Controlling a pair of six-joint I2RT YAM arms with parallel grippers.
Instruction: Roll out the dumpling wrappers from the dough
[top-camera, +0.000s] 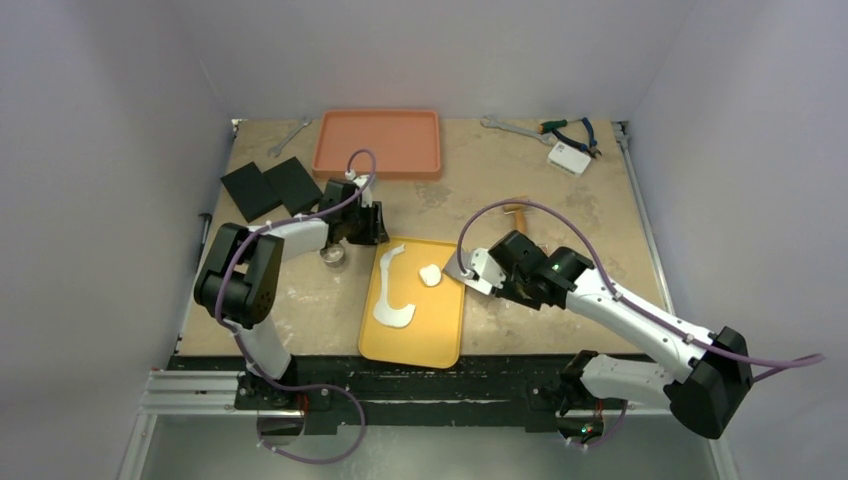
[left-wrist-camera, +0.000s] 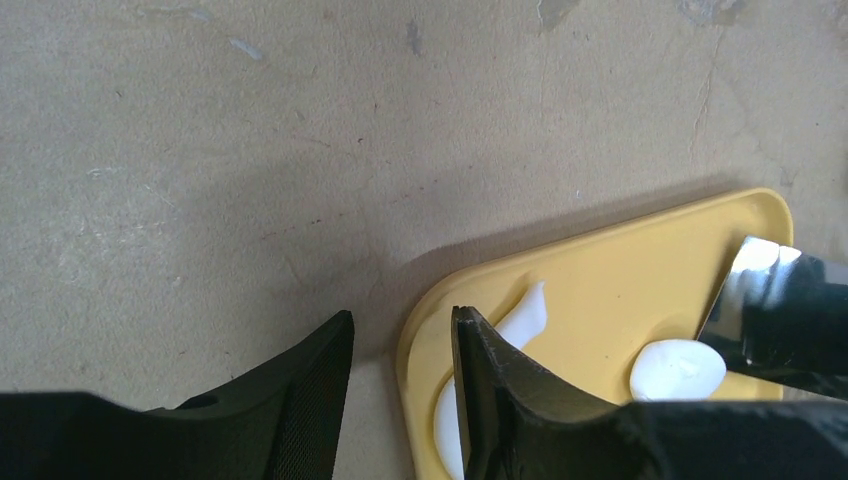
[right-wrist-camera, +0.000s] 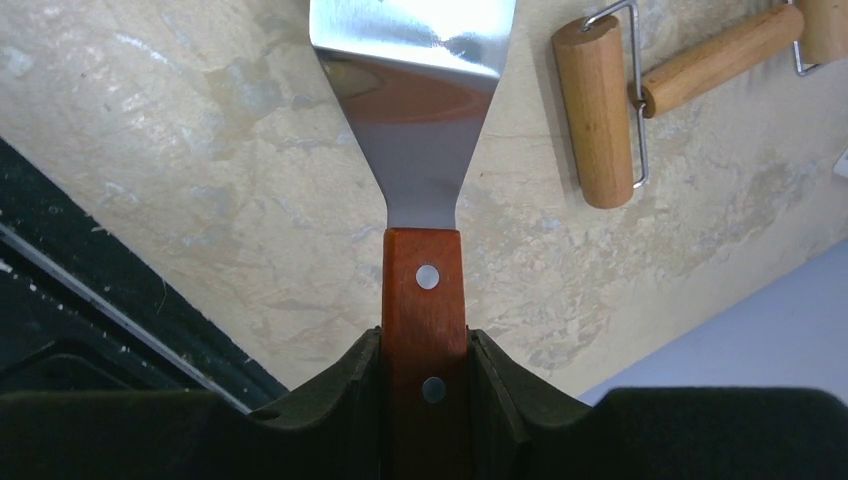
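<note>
On the yellow tray (top-camera: 410, 342) lie a long curved strip of white dough (top-camera: 394, 311) and a small round dough piece (top-camera: 430, 275). My left gripper is open at the tray's back-left corner, nothing between its fingers. My right gripper is shut on the wooden handle of a metal scraper (right-wrist-camera: 420, 140), whose blade reaches over the tray's right side, near the round piece.
A wooden roller (right-wrist-camera: 590, 120) lies right of the tray. An empty pink tray (top-camera: 376, 140) is at the back, dark boards (top-camera: 245, 190) and a metal cup (top-camera: 333, 256) at the left. Wrenches and pliers lie along the back.
</note>
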